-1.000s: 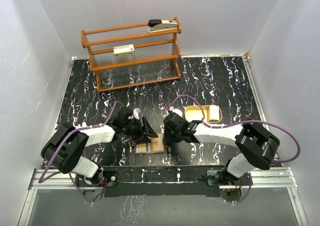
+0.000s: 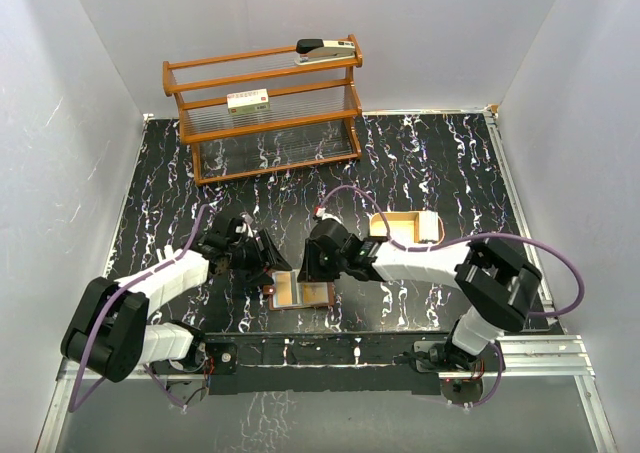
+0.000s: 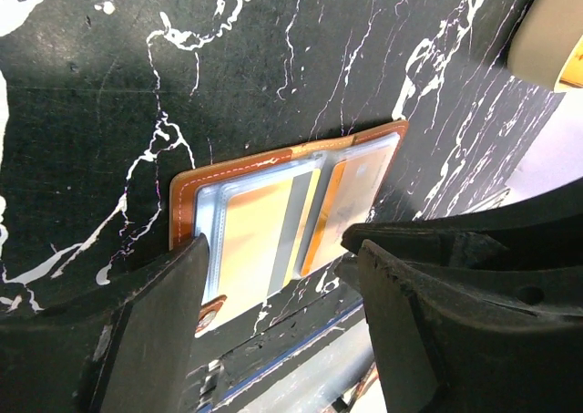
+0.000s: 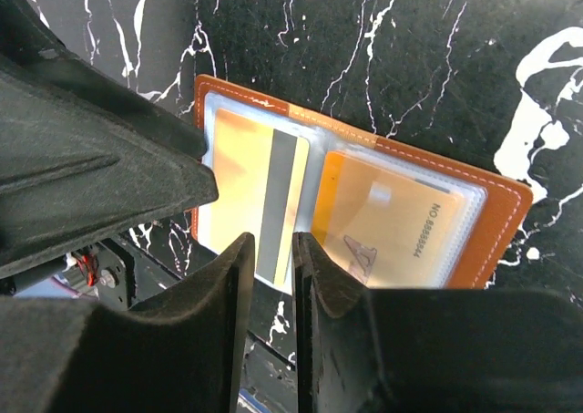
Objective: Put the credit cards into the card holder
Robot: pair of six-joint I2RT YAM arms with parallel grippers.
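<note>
The brown leather card holder (image 2: pixel 276 303) lies on the dark marble surface, holding yellow cards (image 3: pixel 257 230) in clear sleeves, seen close in both wrist views. My left gripper (image 2: pixel 264 256) is over the holder's left side, its fingers spread around that edge in the left wrist view. My right gripper (image 2: pixel 312 265) is over the right half. In the right wrist view its fingertips are close together over the cards (image 4: pixel 390 214); whether anything is between them I cannot tell.
A beige tray (image 2: pixel 400 223) with a white item stands to the right. A wooden rack (image 2: pixel 260 128) with a stapler and a box stands at the back.
My left gripper has moved left, away from the holder's middle. My right gripper has moved left over the holder.
</note>
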